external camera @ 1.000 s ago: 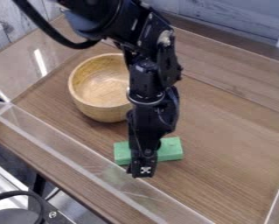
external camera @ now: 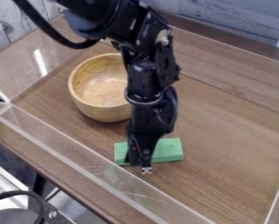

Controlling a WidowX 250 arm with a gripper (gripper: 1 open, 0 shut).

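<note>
A black robot arm reaches down from the top of the view to my gripper (external camera: 145, 161), whose tips are low over a flat green block (external camera: 167, 150) on the wooden table. The tips overlap the block's middle; whether they touch it is hard to tell. The fingers look close together, and I see nothing clearly held between them. The arm hides part of the block.
A tan round bowl (external camera: 93, 86) sits behind and left of the block, partly behind the arm. The wooden table (external camera: 229, 140) is clear to the right. A clear strip runs along the near left edge, with dark cables beyond.
My gripper has risen slightly from the near edge of the green block since a second ago. The block looks unmoved.
</note>
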